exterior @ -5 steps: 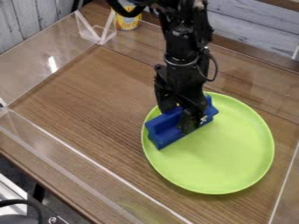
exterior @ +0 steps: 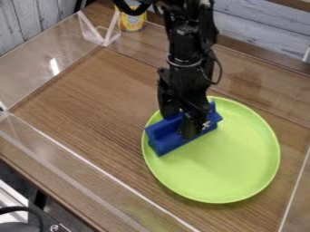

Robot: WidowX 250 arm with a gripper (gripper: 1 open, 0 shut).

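A blue block (exterior: 166,138) lies on the left part of a round green plate (exterior: 230,168), running diagonally from lower left to upper right. My black gripper (exterior: 184,120) hangs down from the top, its fingers over and around the block, partly hiding it. Whether the fingers touch the block is hard to tell.
The wooden table (exterior: 79,109) is clear to the left of the plate. A yellow can (exterior: 132,18) stands at the back, near a clear plastic bracket at the upper left. A clear edge runs along the table's left side.
My gripper has shifted slightly to the left over the block, and the block's upper end looks a little lower and further left. The plate has shifted slightly to the left.
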